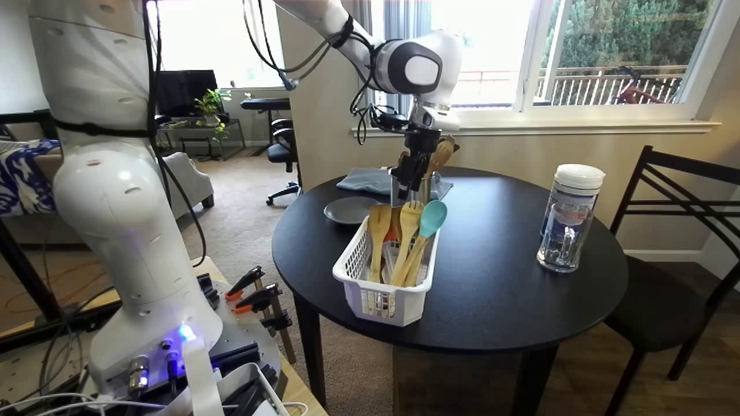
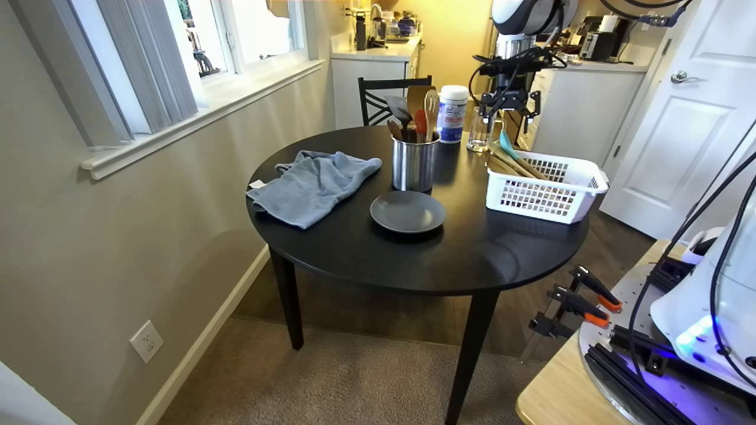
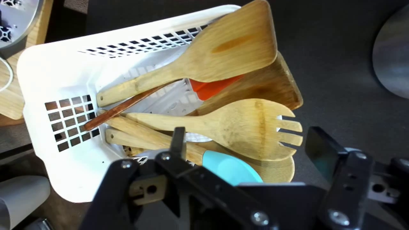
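Observation:
A white basket (image 1: 385, 305) on the round black table holds several wooden utensils. Among them the wrist view shows a wooden fork (image 3: 245, 126), a wooden spatula (image 3: 230, 42) and a turquoise-headed utensil (image 3: 228, 168). My gripper hangs above the basket's utensil-head end, its fingers (image 3: 324, 153) wide apart. The fork's head lies between the fingers in that view, below them, with nothing gripped. Exterior view 2 has the gripper (image 2: 508, 120) over the basket's far side, clear of the utensils.
A steel canister (image 2: 413, 166) of utensils stands near the basket, by a grey plate (image 2: 407, 212) and a blue cloth (image 2: 312, 185). A white-lidded tub (image 2: 452, 117) and a clear glass vessel (image 2: 479, 131) are across the table.

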